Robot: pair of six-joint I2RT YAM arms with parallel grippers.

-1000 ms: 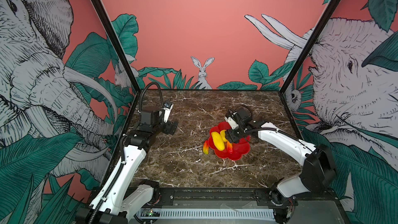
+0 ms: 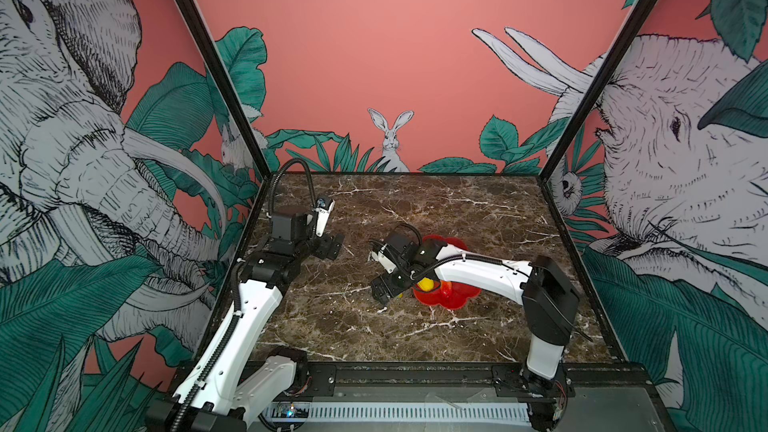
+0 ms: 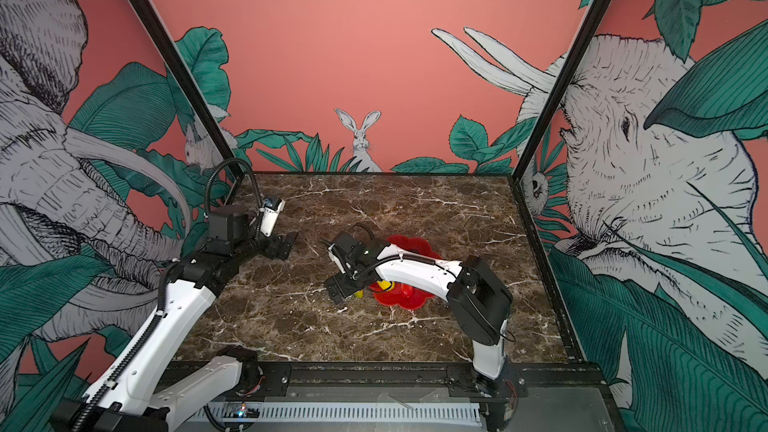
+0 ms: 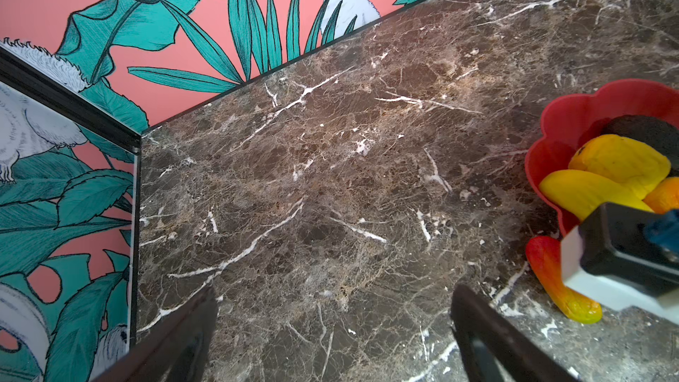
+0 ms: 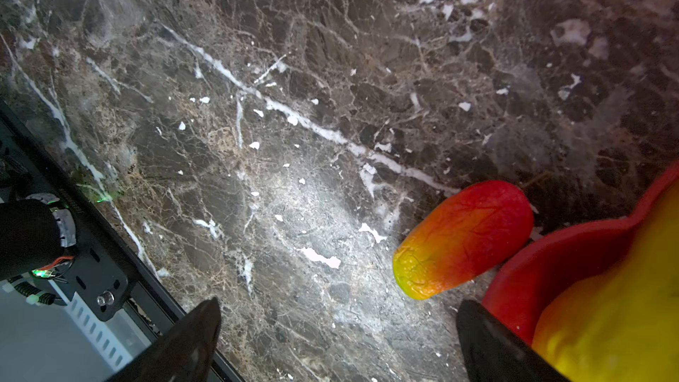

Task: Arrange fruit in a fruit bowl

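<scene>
A red scalloped bowl (image 4: 566, 116) holds yellow fruits (image 4: 615, 162), a dark fruit (image 4: 640, 131) and an orange one (image 4: 665, 194). A red-yellow mango (image 5: 463, 237) lies on the marble just outside it. My right gripper hangs over the left side of the bowl, open and empty, with the mango ahead between and beyond its fingers; in the top views the right arm covers much of the bowl. My left gripper hovers at the left of the table, apart from the fruit, open with nothing visible between its fingers.
Walls enclose the marble table (image 2: 432, 200) at the back and sides. Its back and front-left areas are clear. A black rail (image 2: 360, 368) runs along the front edge, with both arm bases.
The left arm is unchanged.
</scene>
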